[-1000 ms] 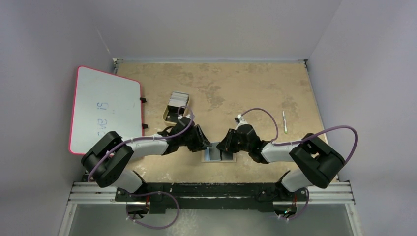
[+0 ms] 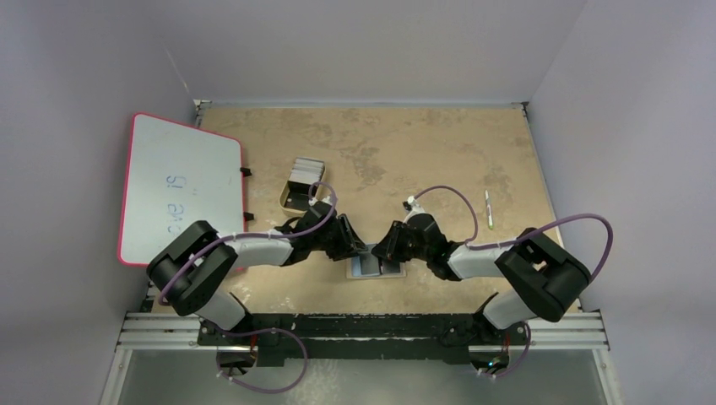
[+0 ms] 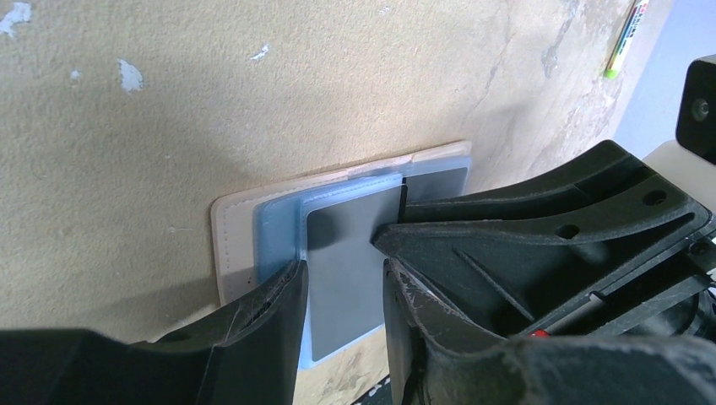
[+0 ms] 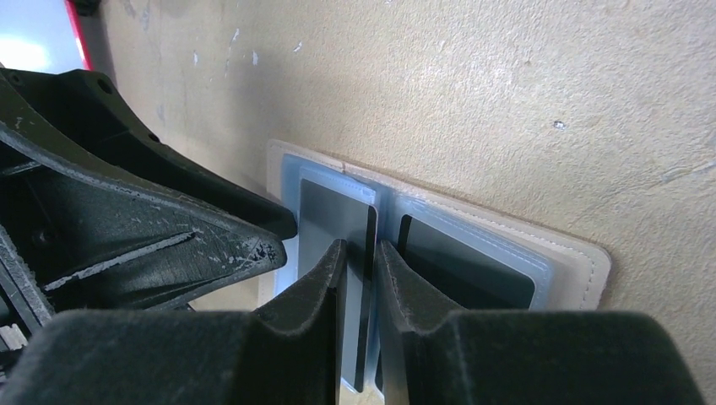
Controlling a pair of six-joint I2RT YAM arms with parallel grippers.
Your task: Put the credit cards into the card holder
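The card holder (image 2: 376,275) lies unfolded at the table's front, cream outside with blue-edged pockets. Its inner page (image 3: 349,245) stands slightly raised in the left wrist view, with a grey panel. Over this page my left gripper is open, fingertips apart at either side of the panel. My right gripper is partly open over the holder's middle. The edge of the raised page (image 4: 369,278) shows in the narrow gap between its fingers; whether they touch it is unclear. A box (image 2: 284,202) of cards (image 2: 307,171) stands behind the left arm.
A whiteboard (image 2: 181,190) with a red edge takes up the table's left side. A marker (image 2: 489,209) lies far right. The two grippers are close together over the holder. The table's back and middle right are clear.
My left arm has shifted slightly to the right over the holder. The right arm looks unmoved in the top view, and the holder stays in place.
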